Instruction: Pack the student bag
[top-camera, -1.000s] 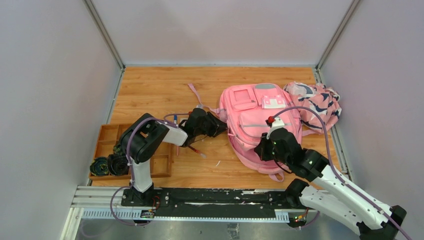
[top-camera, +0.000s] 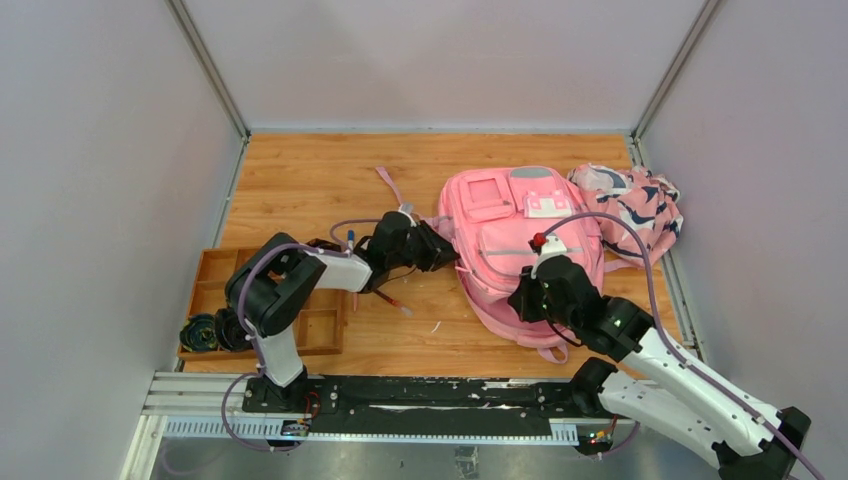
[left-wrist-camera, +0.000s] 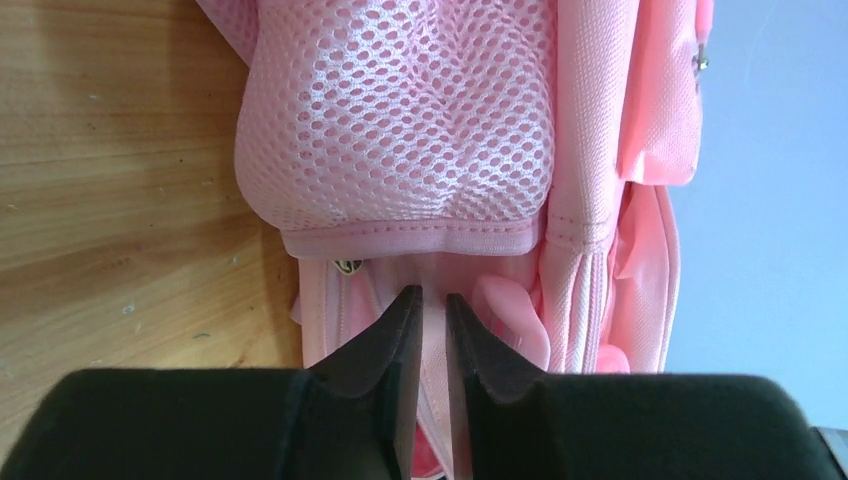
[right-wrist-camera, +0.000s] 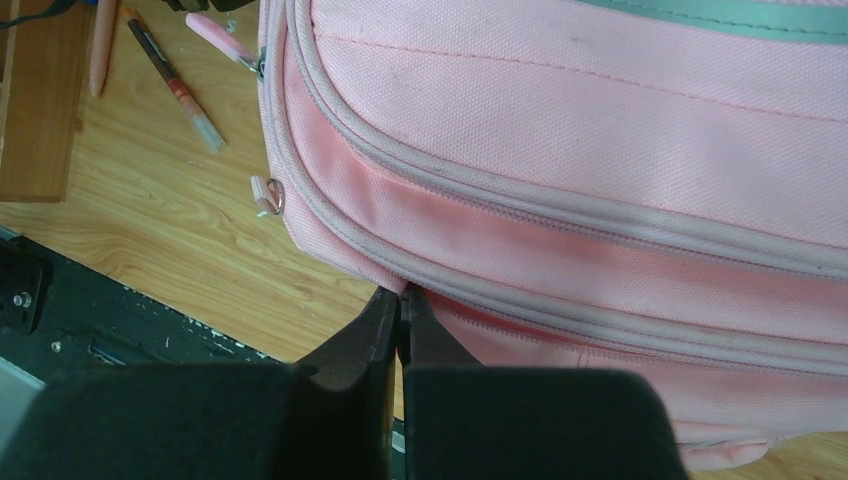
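The pink backpack (top-camera: 500, 240) lies on the table, right of centre. At its left side, my left gripper is slightly open; pink fabric shows behind the narrow gap, below the mesh side pocket (left-wrist-camera: 400, 120). No item is visible in its fingers. My right gripper is shut, its fingertips against the lower zipped edge (right-wrist-camera: 480, 305) of the bag. Whether a thin fold of fabric sits between these tips cannot be seen. Part of the lower compartment gapes behind them.
A patterned pink cloth bag (top-camera: 632, 212) lies behind, to the right of the backpack. A wooden tray (top-camera: 322, 330) stands on the left, partly under the left arm. A pen (right-wrist-camera: 178, 85) lies between tray and bag. The back left of the table is largely clear.
My left gripper has shifted slightly at the backpack's side, moving a little to the right. The right arm and the backpack hold nearly the same positions.
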